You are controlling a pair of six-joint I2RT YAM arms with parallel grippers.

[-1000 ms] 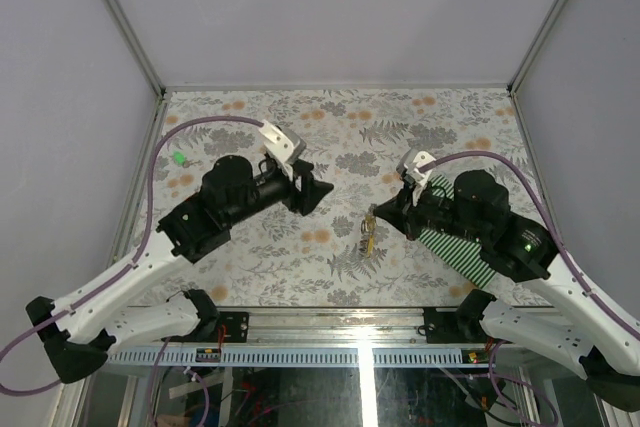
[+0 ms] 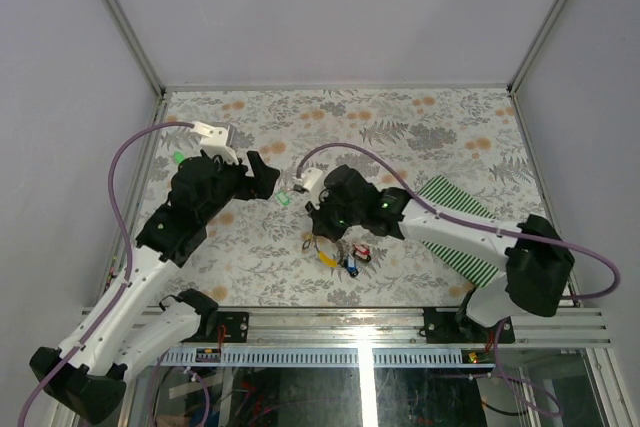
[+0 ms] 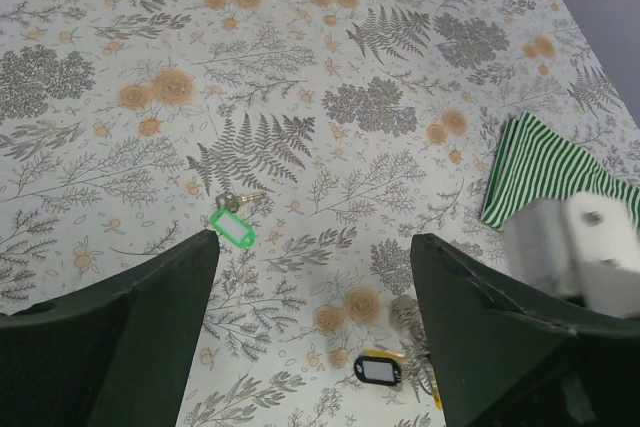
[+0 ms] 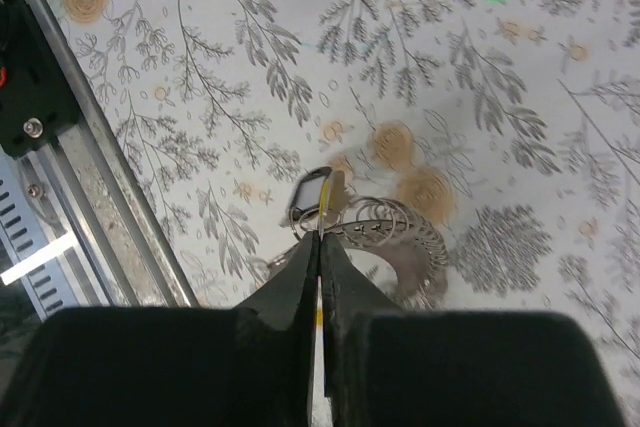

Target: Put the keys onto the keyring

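Note:
My left gripper hangs open over the floral surface at the left, nothing between its fingers. Below it lies a key with a green tag [image 3: 232, 228]. My right gripper is shut at the centre, holding part of the keyring bunch [image 4: 380, 232], a coiled ring with keys and a dark-and-yellow tag [image 4: 312, 192]. The bunch hangs blurred at and below the fingertips; in the top view it shows under the right gripper, with yellow, blue and red tags.
A folded green striped cloth [image 2: 455, 257] lies at the right. The left half of the floral surface [image 2: 220, 267] is mostly clear. Metal rails and walls border the area.
My right gripper has moved left across the table with the keyring bunch. My left gripper has moved back left, uncovering the green-tagged key.

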